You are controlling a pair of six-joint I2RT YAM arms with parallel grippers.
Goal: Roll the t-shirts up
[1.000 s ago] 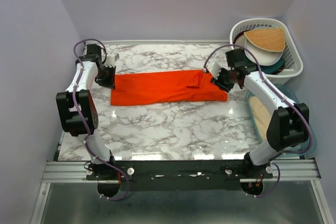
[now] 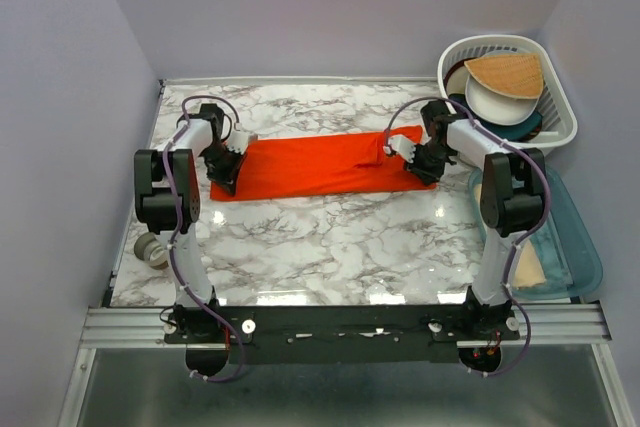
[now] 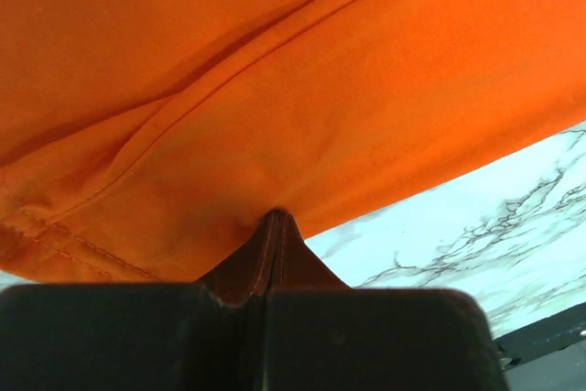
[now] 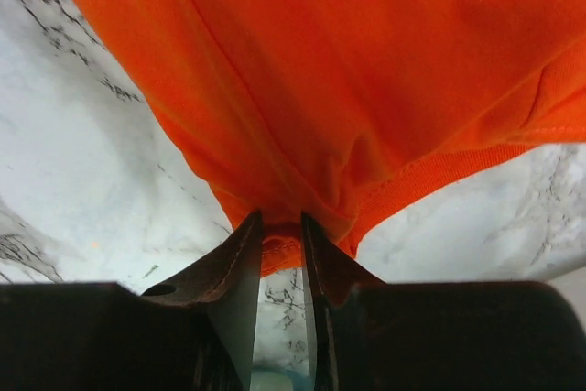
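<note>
An orange-red t-shirt [image 2: 310,167] lies folded into a long strip across the marble table. At its left end my left gripper is shut, its tips down against the cloth near the front edge. No cloth shows clearly between those fingers, and what lies under the tips is hidden. Over the shirt's right end, my right gripper is part open. Its fingertips stand either side of a narrow fold at the shirt's corner [image 4: 281,252]. Both arms partly cover the ends of the strip in the top view.
A white basket [image 2: 566,112] with a woven orange item and bowls stands at the back right. Below it is a blue tray [image 2: 585,247] with pale cloth. A tape roll [image 2: 151,250] lies at the left edge. Marble in front of the shirt is clear.
The left gripper has moved right and down onto the shirt's left end. The right gripper has come down toward the front right corner. The shirt itself looks unmoved.
</note>
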